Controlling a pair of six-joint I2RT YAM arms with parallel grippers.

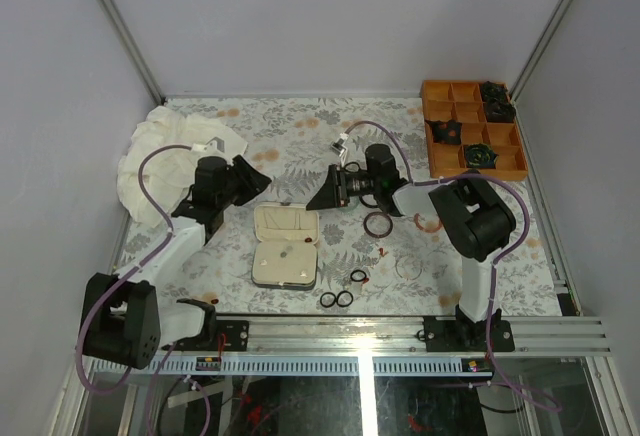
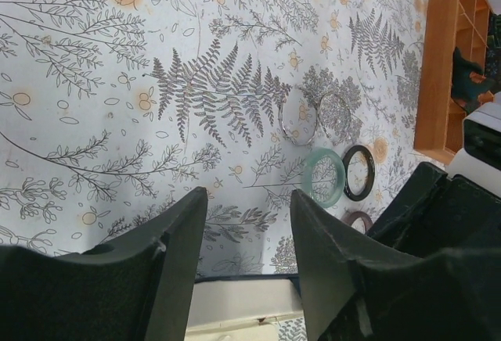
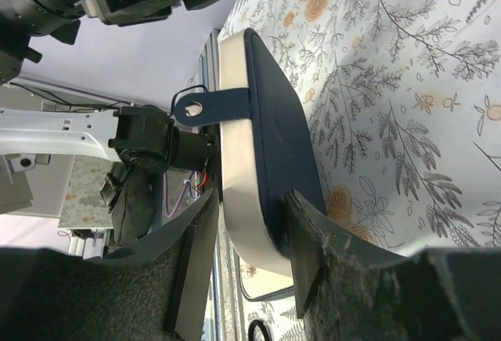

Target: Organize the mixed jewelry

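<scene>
An open jewelry case (image 1: 285, 261) lies at the front centre, its cream-and-navy lid (image 3: 235, 161) raised. My right gripper (image 1: 325, 196) is at the lid's upper edge; in the right wrist view its fingertips (image 3: 301, 216) are against the lid, part open. My left gripper (image 1: 250, 178) stands open above the table, behind the case, with nothing between its fingers. Bangles lie right of the case: green (image 2: 337, 177), black (image 2: 366, 173) and silver (image 2: 337, 118). Small dark rings (image 1: 328, 299) lie near the front edge.
An orange compartment tray (image 1: 470, 111) holding dark pouches stands at the back right. A white crumpled cloth (image 1: 150, 171) lies at the left. The printed table surface behind the case is clear.
</scene>
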